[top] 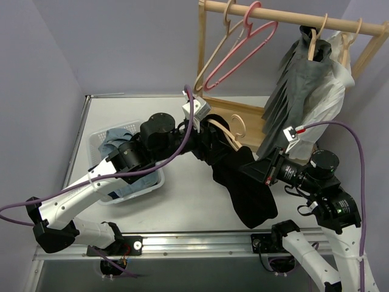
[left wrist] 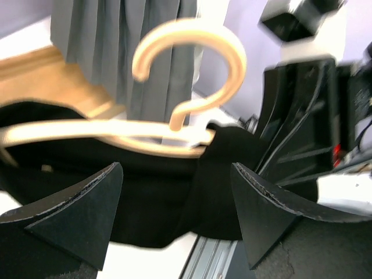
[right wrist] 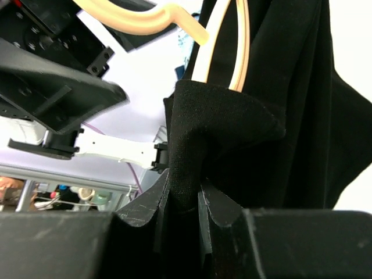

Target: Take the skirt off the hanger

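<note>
The black skirt (top: 246, 194) hangs between my grippers on a pale hanger (left wrist: 163, 131), which is off the rail; its hook shows above the cloth. My right gripper is shut on the skirt at one end of the hanger. My left gripper is at the other side, its fingers apart, with the hanger and cloth in front of them; whether cloth lies between them is unclear.
A wooden rail (top: 289, 18) carries pink and beige empty hangers, a grey garment (top: 285, 97) and a white one (top: 325, 97). A white basket (top: 158, 182) of blue cloth stands at the left, behind my left arm.
</note>
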